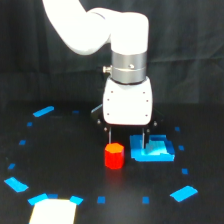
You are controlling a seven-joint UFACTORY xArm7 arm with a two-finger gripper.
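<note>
A red hexagonal block (114, 156) rests on the black table, just left of a blue tray-like object (158, 155). My gripper (127, 138) hangs pointing down above and slightly behind these two, its dark fingers spread wide apart. The left finger is over the red block's side, and the right one overlaps the blue object in this view. Nothing shows between the fingers. Part of the blue object's back is hidden behind the gripper.
A pale cream block (52, 212) is cut off by the bottom edge at the left. Blue tape marks and small blue squares dot the dark table. The right side of the table looks clear.
</note>
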